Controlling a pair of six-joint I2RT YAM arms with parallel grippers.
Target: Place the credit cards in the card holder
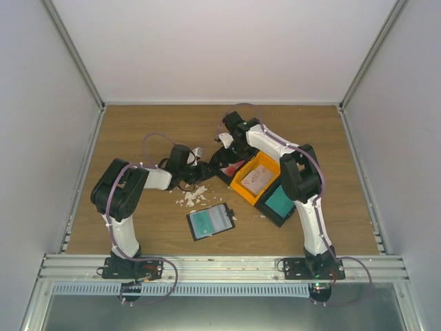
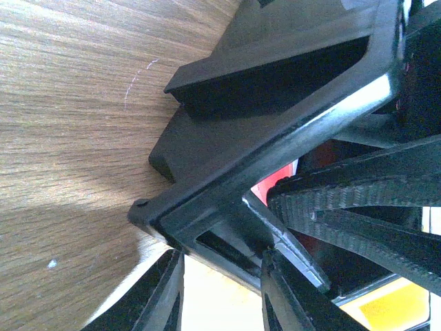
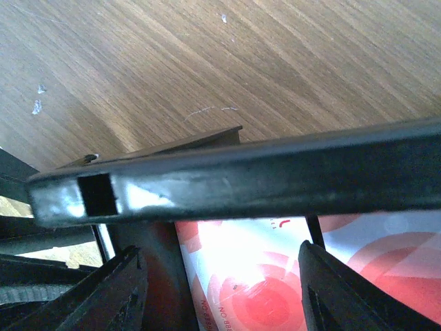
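Note:
The black card holder point(image 1: 222, 170) with red-and-white cards point(image 3: 251, 276) lies at the top of a row of trays. My left gripper point(image 1: 207, 169) is at its left corner; in the left wrist view its fingertips are on the black frame, shut on it as far as shows. My right gripper point(image 1: 227, 148) is over the holder, part open; in the right wrist view its fingertips straddle the red-and-white cards below a black bar. A small card holder point(image 1: 210, 221) with teal and grey slots lies at the front.
A yellow tray point(image 1: 242, 185) with pale cards and a black tray with teal cards point(image 1: 280, 201) adjoin at the right. White scraps point(image 1: 195, 196) lie left of centre. The outer table is clear.

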